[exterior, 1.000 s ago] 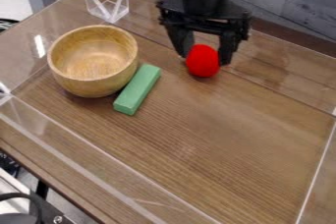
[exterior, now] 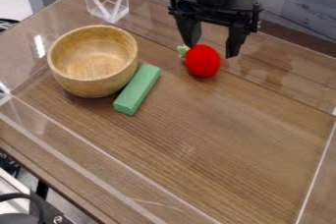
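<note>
A black robot arm with its gripper (exterior: 210, 35) reaches in from the top centre, its two fingers apart, just above and around a red round object (exterior: 203, 62) with a green top, apparently a strawberry or tomato, on the wooden table (exterior: 210, 159). Whether the fingertips touch it cannot be told.
A wooden bowl (exterior: 93, 48) sits at the left, with a green block (exterior: 138, 90) to its lower right. A clear V-shaped plastic piece (exterior: 105, 4) stands at the upper left. The right and front of the table are clear.
The gripper has shifted right over the red object since about a second ago. The red object looks essentially in place.
</note>
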